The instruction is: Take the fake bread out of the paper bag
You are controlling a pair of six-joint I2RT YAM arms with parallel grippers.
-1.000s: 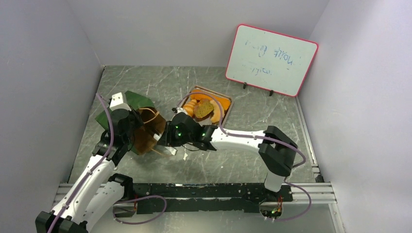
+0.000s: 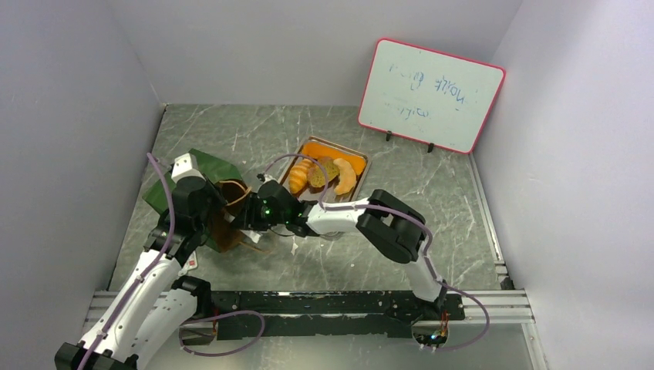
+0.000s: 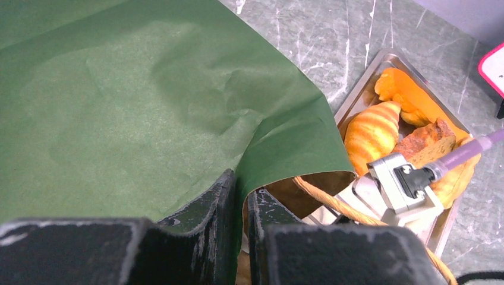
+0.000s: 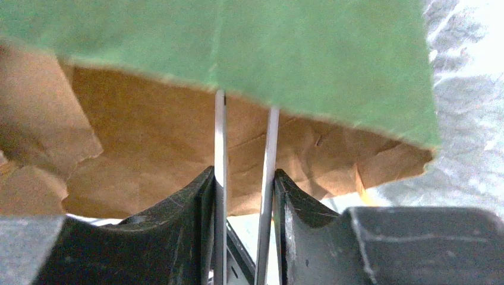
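Observation:
The paper bag [image 2: 226,233], green outside and brown inside, lies on its side at the left of the table, mouth facing right. My left gripper is shut on its green paper rim. At the mouth is my right gripper [image 2: 241,222]. In the right wrist view its fingers [image 4: 193,208] stand apart, and two thin pale strips run from them into the bag; only brown paper [image 4: 142,142] shows between. No bread shows inside, and the bag's depth is hidden. Fake bread pieces, among them a croissant [image 3: 373,133], rest on the metal tray [image 3: 367,80].
The bag's cord handle [image 3: 339,205] arches across the mouth beside my right arm. A whiteboard [image 2: 432,94] stands at the back right. The table's right side [image 2: 432,208] is clear.
My right arm has moved left, bringing its gripper from outside the bag into the mouth. The bag has shifted slightly to the left; my left arm stays almost still.

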